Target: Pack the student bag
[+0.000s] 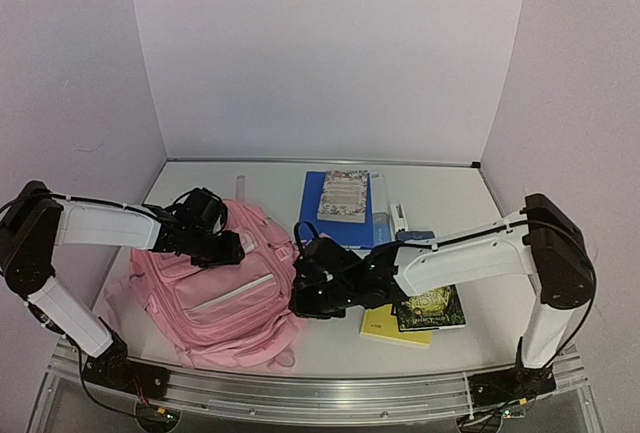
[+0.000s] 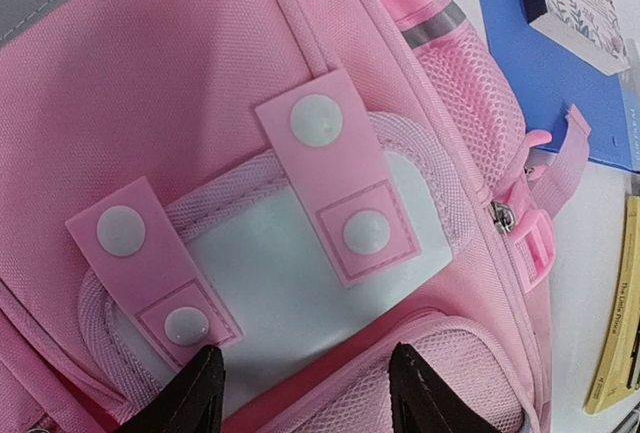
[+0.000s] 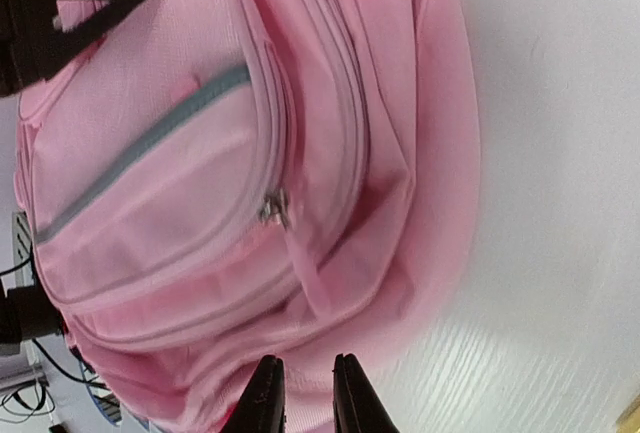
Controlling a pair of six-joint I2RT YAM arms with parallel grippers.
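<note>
The pink bag (image 1: 225,303) lies at the left of the table, with a zipped pocket facing up. In the left wrist view its pink-edged white panel shows under two strap tabs. My left gripper (image 1: 238,249) is over the bag's upper middle, its fingers (image 2: 198,398) wide apart and no object seen between them. At the bag's right edge is my right gripper (image 1: 300,305). Its fingertips (image 3: 262,393) stand a small way apart, with only pink cloth and pale table visible behind the gap. The right wrist view is blurred.
A blue folder (image 1: 313,198) with a patterned book (image 1: 343,196) on it lies at the back. To the right, a dark book (image 1: 440,309) rests on a yellow book (image 1: 395,327), partly behind my right arm. The far right of the table is clear.
</note>
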